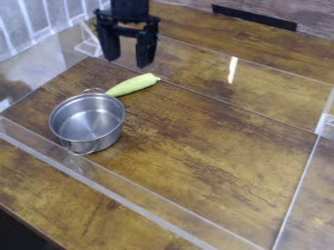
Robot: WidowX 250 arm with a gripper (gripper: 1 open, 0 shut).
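Observation:
A steel pot (pixel 86 121) with wire handles sits at the left of the wooden table. A pale green, elongated vegetable-like object (pixel 133 84) lies just behind it, apart from the pot. My dark gripper (pixel 128 54) hangs at the top, above and behind the green object, with its fingers spread open and pointing down; nothing shows between them.
The wooden table (pixel 209 146) is clear in the middle and right. Transparent walls or panels border the area at the left, right and front. A black strip runs along the back edge at the top right.

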